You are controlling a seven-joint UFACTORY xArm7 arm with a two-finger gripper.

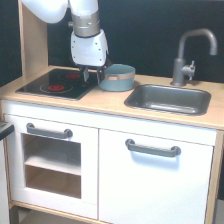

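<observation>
A white robot arm reaches down from the top left, its gripper (93,72) hanging over the right rear of the black stovetop (48,88), just left of a grey-blue pot (118,83). The pot stands on the wooden counter between stove and sink. The small dark fingers are too small to read as open or shut.
A steel sink (167,96) with a tall faucet (182,60) fills the right of the counter (110,104). Below are white cabinet doors (150,185) with grey handles, the left one with an open window. A wooden side panel (33,40) rises at the left.
</observation>
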